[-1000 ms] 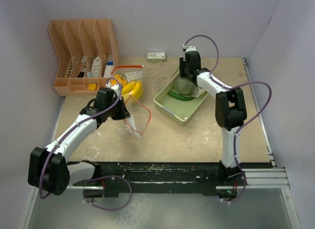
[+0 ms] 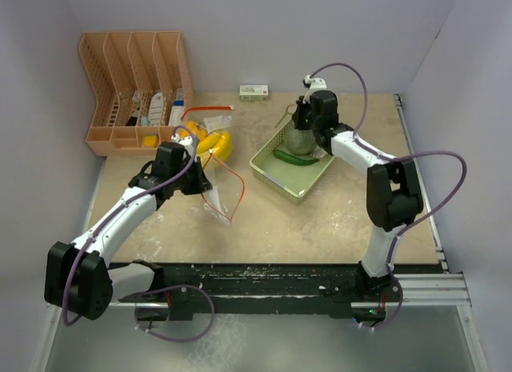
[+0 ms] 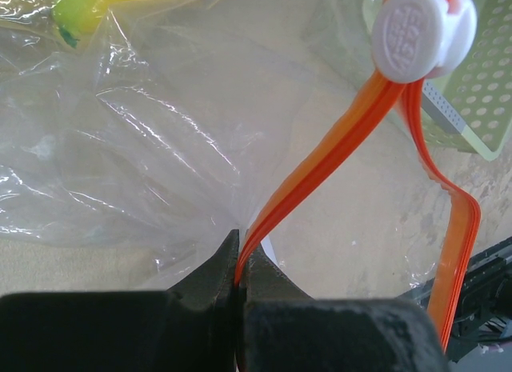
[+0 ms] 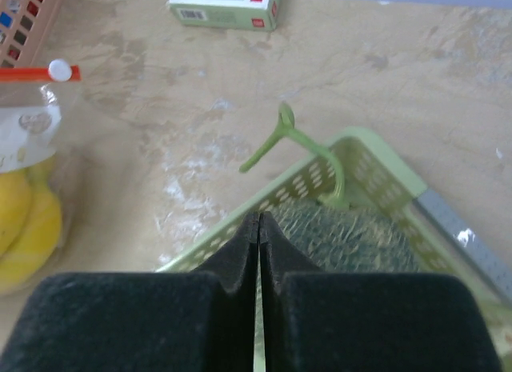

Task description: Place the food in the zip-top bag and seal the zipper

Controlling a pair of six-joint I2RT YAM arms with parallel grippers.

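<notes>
A round, mottled green melon-like vegetable [image 4: 352, 240] lies at the back of the green basket [image 2: 278, 182], its curled green stem [image 4: 308, 144] rising over the rim. Above it my right gripper is shut, nothing between its fingers; the stem stands clear beyond the tips. A long dark green vegetable [image 2: 295, 158] lies in front of the melon. My left gripper is shut on the orange zipper edge of a clear zip top bag [image 3: 136, 140]. The white slider [image 3: 410, 34] sits on that orange strip, and the bag's mouth gapes.
Yellow fruit [image 2: 214, 143] in clear plastic lies behind the left gripper, near another orange strip [image 2: 206, 109]. A pink divided rack [image 2: 96, 140] stands at back left, a small box [image 2: 254, 92] against the back wall. The front middle table is bare.
A moment ago my right gripper closed at the melon's green stem but didn't catch it between its fingers. The vegetable stays in the basket. The left arm holds nearly still.
</notes>
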